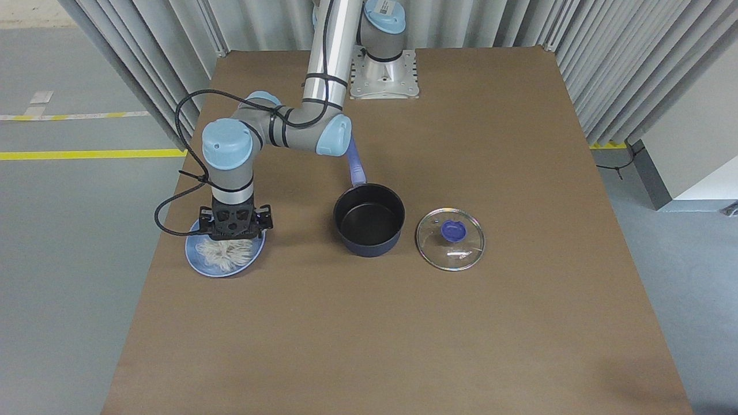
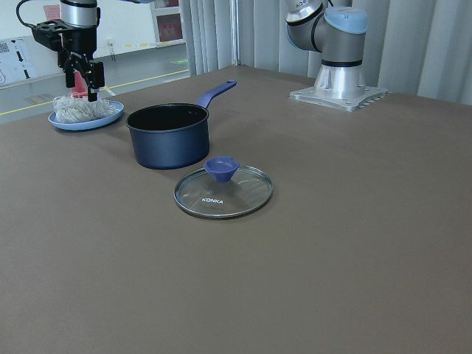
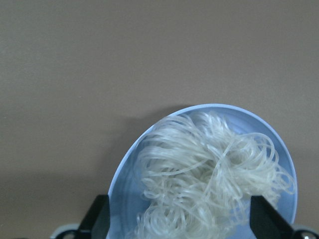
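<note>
My black gripper (image 2: 81, 77) hangs just over a blue plate (image 3: 124, 204) holding a loose pile of translucent white noodles (image 3: 204, 164). In the wrist view its two fingers stand wide apart at the bottom edge, open, with the noodles below and between them. In the front view the gripper body (image 1: 233, 222) covers the back of the plate. A dark blue pot (image 1: 368, 228) with a long blue handle sits empty to the right of the plate.
A glass lid (image 1: 450, 252) with a blue knob lies right of the pot. The robot's base plate (image 1: 384, 86) is at the back edge. The table (image 1: 401, 332) is clear at the front and far right.
</note>
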